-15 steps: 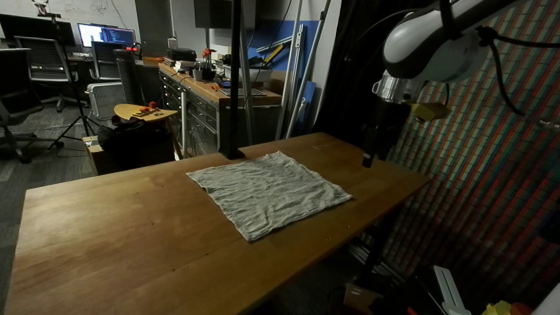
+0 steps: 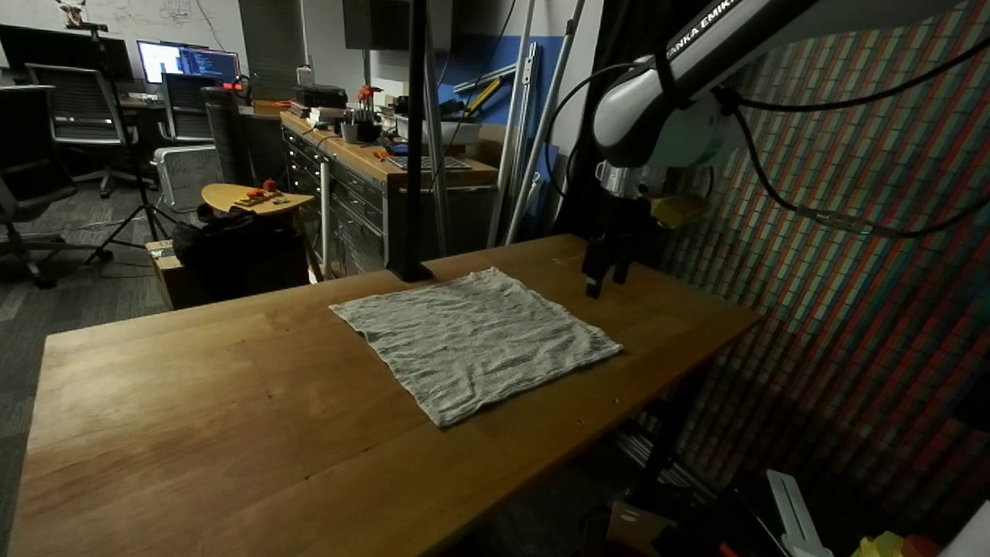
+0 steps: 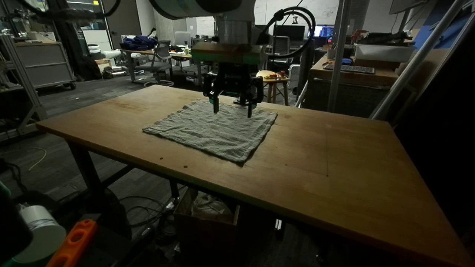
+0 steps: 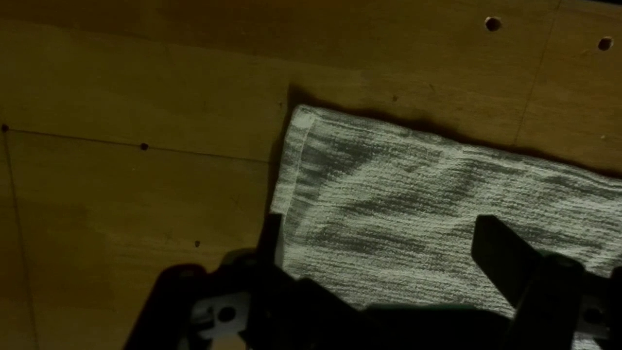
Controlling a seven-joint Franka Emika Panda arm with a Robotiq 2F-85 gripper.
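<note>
A grey-white cloth [image 2: 473,343] lies spread out and lightly wrinkled on the wooden table. My gripper [image 2: 607,286] hangs above the tabletop, near the cloth's right side in the first exterior view. Seen from the second exterior view, the gripper [image 3: 232,113] is open, its two fingers well apart with nothing between them, and the cloth [image 3: 213,133] is below and behind them. In the wrist view one corner and two hemmed edges of the cloth [image 4: 396,204] show past the open gripper; the left finger overlaps the cloth's left edge.
Bare wooden table [image 2: 186,418] surrounds the cloth, with wide free room to its left in the first exterior view. A black post [image 2: 414,186] rises at the table's back edge, close to the cloth. Small holes dot the tabletop.
The arm and gripper have moved left in the first exterior view, closer to the cloth. The cloth lies as before.
</note>
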